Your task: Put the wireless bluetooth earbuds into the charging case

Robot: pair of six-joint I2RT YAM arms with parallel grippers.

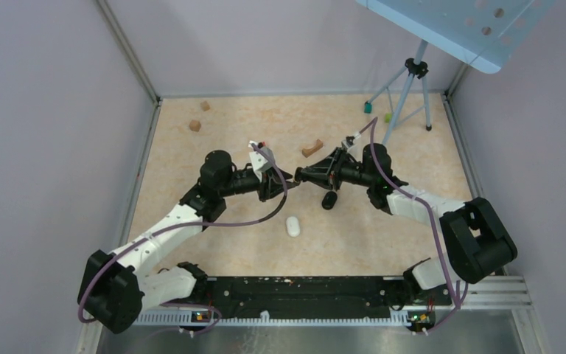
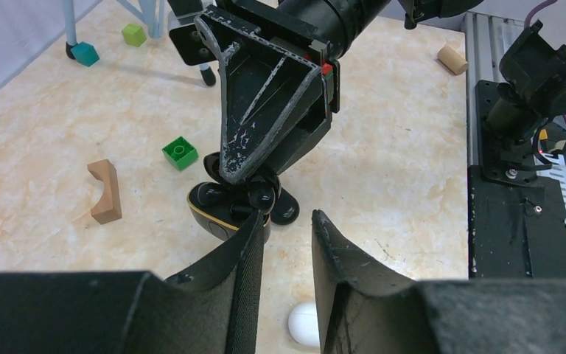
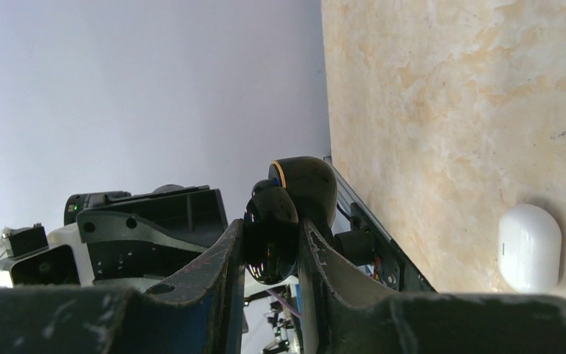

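Observation:
My right gripper is shut on the black earbud case, held above the table. In the left wrist view the case has its lid raised and glossy black shapes inside, partly hidden by the right gripper; whether earbuds are seated I cannot tell. My left gripper faces it from a short way off, fingers parted with nothing between them. A black oblong object lies below and right of the grippers in the top view. A white oblong object lies nearer the front.
A wooden arch piece, a green brick and small blocks lie on the table. A tripod with a blue panel stands at the back right. The table's front middle is mostly clear.

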